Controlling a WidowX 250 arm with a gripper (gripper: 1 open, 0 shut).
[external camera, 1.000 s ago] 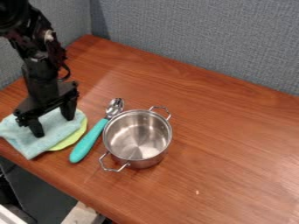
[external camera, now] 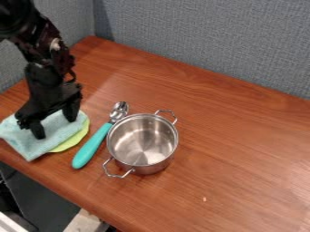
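My dark gripper (external camera: pixel 53 116) reaches down from the upper left onto a pale blue-white cloth (external camera: pixel 27 140) at the table's left edge; whether its fingers are shut on the cloth is unclear. The cloth lies partly over a yellow-green round item (external camera: pixel 75 140). To their right lies a spoon with a turquoise handle (external camera: pixel 92 145) and metal head, and beside it stands an empty steel pot (external camera: pixel 143 139) with two loop handles.
The wooden table (external camera: pixel 230 136) is clear across its right half and toward the back. Grey padded walls (external camera: pixel 212 36) line the back and left. The table's edge runs along the lower left.
The gripper has shifted very slightly on the cloth; the pot and spoon have not moved.
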